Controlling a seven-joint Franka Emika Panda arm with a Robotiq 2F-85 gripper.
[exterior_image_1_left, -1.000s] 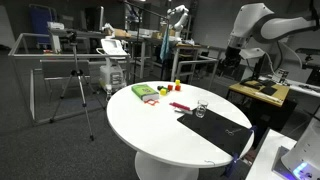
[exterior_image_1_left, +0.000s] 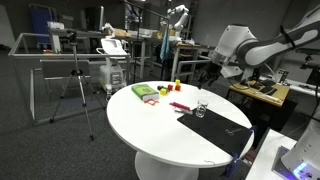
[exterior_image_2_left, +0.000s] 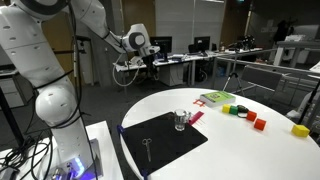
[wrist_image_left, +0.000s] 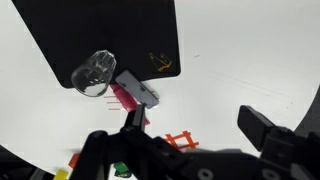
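My gripper is open and empty, its dark fingers spread wide along the lower part of the wrist view. In exterior view 1 the arm holds it well above the white round table (exterior_image_1_left: 130, 122). A clear glass (exterior_image_2_left: 180, 120) stands upright on a black mat (exterior_image_2_left: 160, 143), near the mat's edge. In the wrist view this glass (wrist_image_left: 95, 72) is up and left of the fingers. Beside it lie a pink-red item (wrist_image_left: 124, 97) and a grey item (wrist_image_left: 137, 88), close together. Scissors (exterior_image_1_left: 233, 131) rest on the mat.
A green box (exterior_image_1_left: 145, 91) sits toward the table's far side. Several small red and yellow blocks (exterior_image_1_left: 170, 88) are near it; a yellow one (exterior_image_2_left: 300, 131) stands apart in exterior view 2. Tabletop (exterior_image_2_left: 255, 160) with several things on it lies beyond the mat.
The arm has swung left in exterior view 1 and lowered somewhat, bringing the gripper nearer the glass. Objects on the table look unmoved.
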